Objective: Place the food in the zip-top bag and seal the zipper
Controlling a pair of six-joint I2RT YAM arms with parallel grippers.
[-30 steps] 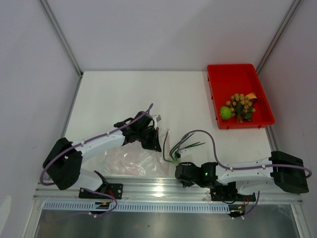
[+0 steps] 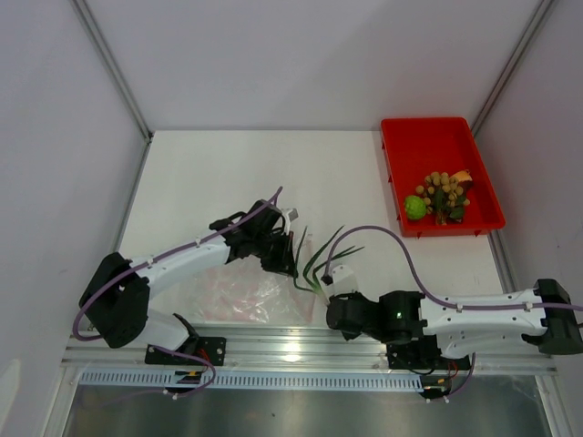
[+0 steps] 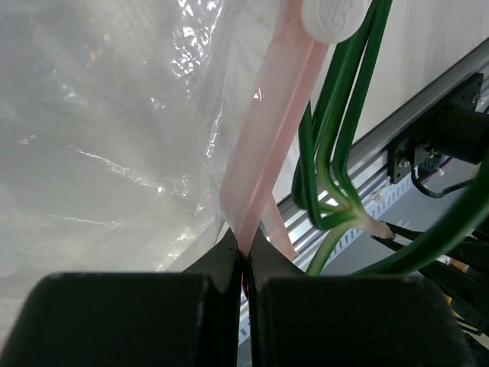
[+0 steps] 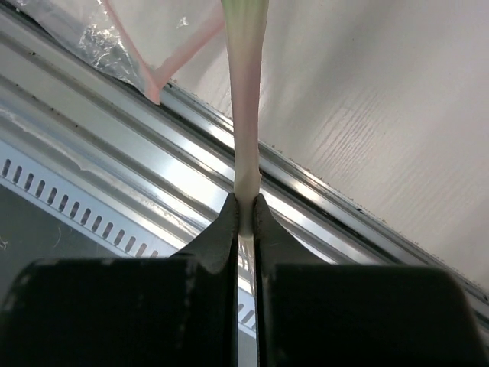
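Note:
The clear zip bag [image 2: 246, 296] with a pinkish zip band lies flat on the left part of the table. My left gripper is shut partway along that pink band [image 3: 276, 115], away from the white slider [image 3: 334, 17]. A green onion [image 2: 314, 266], its leaves spread towards the back, is beside the bag's mouth and outside it. My right gripper is shut on its pale stalk [image 4: 246, 115]. In the left wrist view the green leaves [image 3: 336, 107] run alongside the band.
At the back right stands a red bin [image 2: 437, 150] with a green ball-shaped vegetable [image 2: 415, 208] and a yellowish bunch [image 2: 444, 196] in it. A metal rail [image 2: 273, 339] edges the table's front. The table's back middle is clear.
My right gripper has lifted or shifted slightly, and the onion's leaves have swung to point further back. The left arm has barely moved, and the bin is unchanged.

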